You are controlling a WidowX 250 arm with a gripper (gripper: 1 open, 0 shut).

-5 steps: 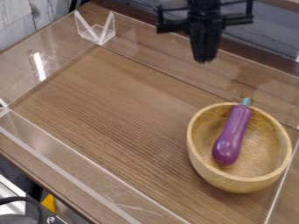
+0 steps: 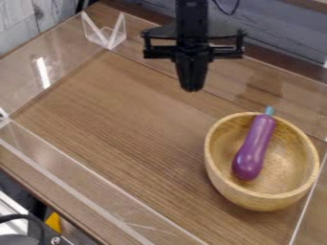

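Observation:
My dark gripper (image 2: 190, 77) hangs at the upper middle of the camera view, over the bare wooden tabletop, with its tip pointing down and nothing visible held in it; it looks shut. Below and to its right sits a wooden bowl (image 2: 228, 178) with a purple eggplant-like object (image 2: 253, 148) with a pale teal tip lying in it, tilted along the bowl's length.
A clear plastic wire-like rack or holder (image 2: 105, 31) stands at the back left. The table (image 2: 109, 124) is clear across the middle and left. Its edge runs along the lower left, with dark cables beyond.
My gripper has come lower in the view, toward the table, and slightly left. The bowl and the purple object have not visibly moved.

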